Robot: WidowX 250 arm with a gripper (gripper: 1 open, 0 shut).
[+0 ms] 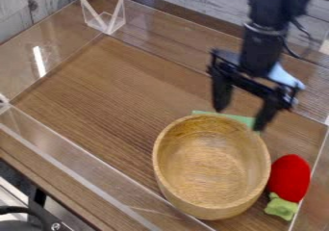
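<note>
The dark robot arm (257,28) reaches down from the top right, and its gripper (252,98) hangs above the back of a wide wooden bowl (180,192). The gripper is motion-blurred, with its two dark fingers apart. A mint-green flat piece (213,114) lies behind the bowl, partly hidden by the arm. A red object (291,175) with a green end (282,206) lies right of the bowl.
The wooden tabletop (84,100) is mostly clear on the left. A small clear wire-like or plastic item (103,15) sits at the back left. Raised edges border the table.
</note>
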